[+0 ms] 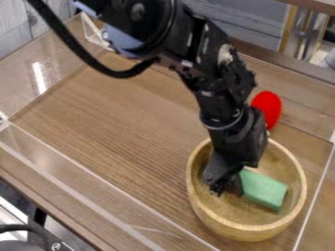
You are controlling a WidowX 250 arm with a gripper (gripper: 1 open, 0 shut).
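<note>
A light wooden bowl [236, 224] sits at the lower right of the table, holding a green block [263, 190]. My dark gripper [222, 182] is down inside the bowl over the block's left part, which it hides. Whether its fingers touch or hold the block cannot be told. A red object [267, 106] lies behind the bowl, partly hidden by the arm.
The wooden table [92, 137] is clear to the left and middle. A dark round object with cables shows at the bottom left edge.
</note>
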